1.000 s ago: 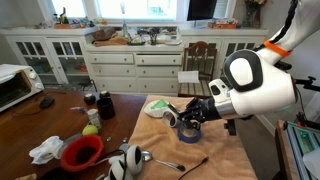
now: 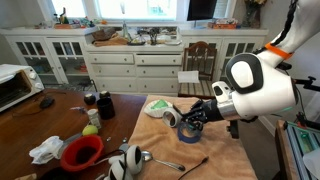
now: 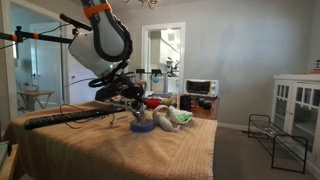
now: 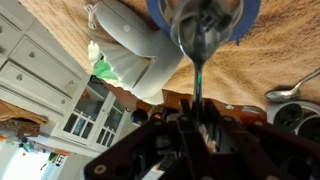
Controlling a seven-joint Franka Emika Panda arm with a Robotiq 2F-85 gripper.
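A shiny metal spoon (image 4: 200, 32) runs down the wrist view, its bowl at the top and its handle between the fingers of my gripper, which is shut on it. Behind the spoon's bowl lies a blue round object (image 4: 243, 22), partly hidden. From the first exterior view, the blue object (image 2: 190, 134) rests on the tan cloth, with my gripper (image 2: 203, 108) just above it. The second exterior view also has the blue object (image 3: 142, 126) under the dark gripper; the spoon is hard to make out there.
A pale cylindrical object (image 4: 150, 42) and a green-and-white packet (image 4: 118, 64) lie close by. Another spoon (image 4: 290, 90) is on the cloth. To the left stand a red bowl (image 2: 82, 152) and a black-and-white object (image 2: 125, 163). Cloth toward the front right is clear.
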